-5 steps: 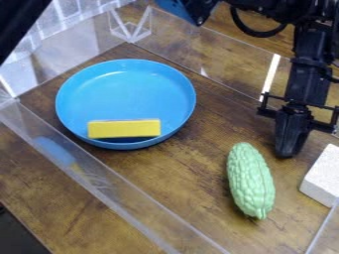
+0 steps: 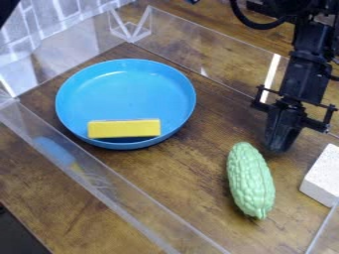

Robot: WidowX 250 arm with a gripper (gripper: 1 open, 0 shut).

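My black gripper [image 2: 281, 134] reaches down from the top right to the wooden surface, right of the blue plate and above a pale green bitter melon [image 2: 251, 181]. It looks shut, with nothing visible between its fingers, though its tips are dark and hard to make out. The blue plate [image 2: 126, 84] holds a yellow block [image 2: 123, 129] near its lower edge. A white block [image 2: 322, 177] lies at the right edge, below the gripper.
Clear plastic walls [image 2: 66, 164] border the work area on several sides. Bare wood [image 2: 133, 193] shows at the lower middle and left, and between the plate and the melon.
My gripper and arm have shifted very slightly over the last second, staying low in about the same spot. The plate, blocks and melon have not moved.
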